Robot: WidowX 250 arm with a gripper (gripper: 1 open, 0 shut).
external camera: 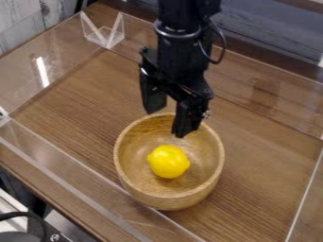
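My gripper (172,112) hangs over the back part of a tan round bowl (192,189), its dark fingers pointing down and spread open. A yellow lemon-like object (168,162) lies in the front middle of the bowl, below and in front of the fingers. Nothing shows between the fingers.
The bowl stands on a brown wooden table (63,104). A clear wire-like or plastic item (104,26) sits at the back left. The table is free to the left and right of the bowl, with edges at the sides and a dark cable at bottom left.
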